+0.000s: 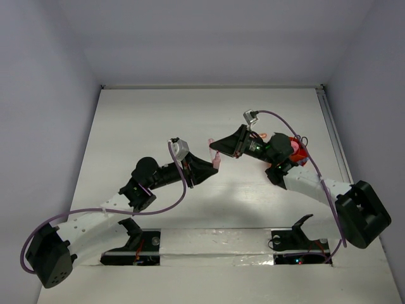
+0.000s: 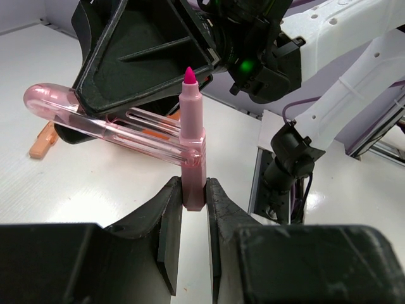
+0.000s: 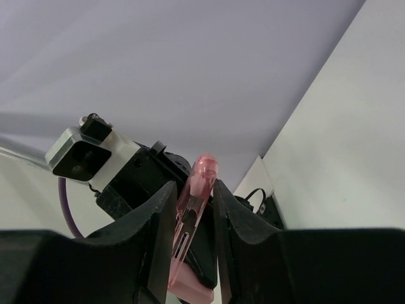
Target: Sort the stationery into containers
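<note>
A pink marker [image 2: 192,136] with its bright tip bare stands upright in the left wrist view. My left gripper is shut on its lower end. Across from it, my right gripper [image 1: 214,146] is part open around a clear pink cap [image 2: 104,126], which sticks out sideways past the black finger. The cap's inner end reaches the marker's body below the tip, roughly at a right angle; whether they touch cannot be told. In the right wrist view the cap [image 3: 197,187] rises slanted between the fingers.
A red container [image 1: 302,154] holding stationery stands at the right, partly behind the right arm, with dark scissors loops [image 1: 304,140] at its rim. An orange item [image 2: 42,140] lies on the table. The table's left and back areas are clear.
</note>
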